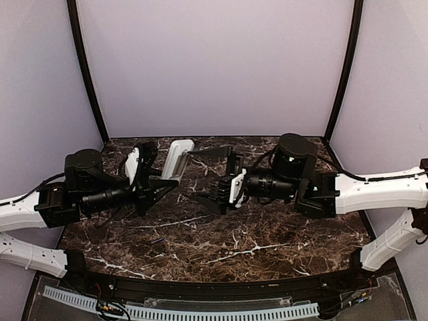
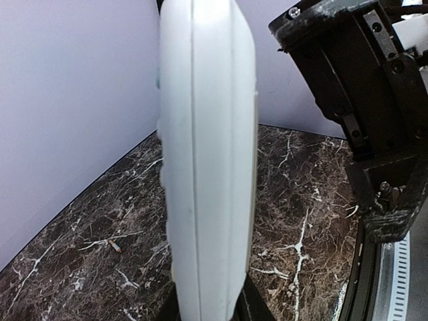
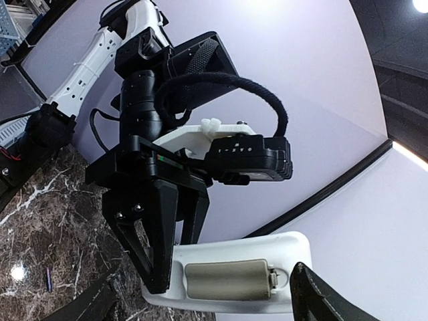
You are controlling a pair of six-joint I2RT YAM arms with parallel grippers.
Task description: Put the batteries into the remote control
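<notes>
The white remote control (image 1: pixel 178 159) is held upright above the table by my left gripper (image 1: pixel 164 187), which is shut on its lower end. Its narrow white side (image 2: pixel 207 134) fills the middle of the left wrist view. In the right wrist view the back of the remote (image 3: pixel 231 251) faces me, showing a grey rectangular panel (image 3: pixel 229 279) with a small tab at one end. My right gripper (image 1: pixel 192 175) is open close to the remote, one finger above the other. From above, the upper fingertip overlaps the remote's edge; contact cannot be told. A small dark battery (image 1: pixel 158 240) lies on the table.
The dark marbled table (image 1: pixel 221 251) is otherwise bare in front of the arms. Pale walls (image 1: pixel 214 67) enclose the back and sides. A white slotted strip (image 1: pixel 221 315) runs along the front edge. The two grippers leave little room between them.
</notes>
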